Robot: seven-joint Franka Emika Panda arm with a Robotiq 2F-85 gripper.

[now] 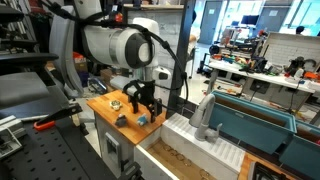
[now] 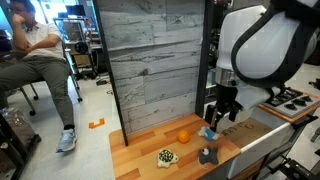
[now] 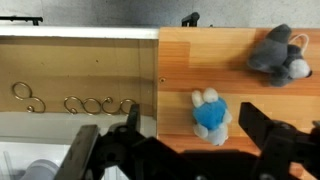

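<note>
A small blue and white plush toy [image 3: 211, 117] lies on the wooden board in the wrist view, between the two black fingers of my open gripper. The same blue toy [image 2: 207, 133] shows on the board in exterior view 2, with my gripper [image 2: 222, 108] above it and to its right. In exterior view 1 the fingers are over the board close to the toy [image 1: 142, 121]. How much height separates them I cannot tell. Nothing is held.
A grey mouse toy [image 3: 280, 56] lies near the blue one. An orange ball [image 2: 183, 136] and a spotted toy [image 2: 167, 158] sit farther along the board. Beside the board is an open drawer [image 1: 190, 155] with rings inside. A grey plank wall [image 2: 163, 66] stands behind.
</note>
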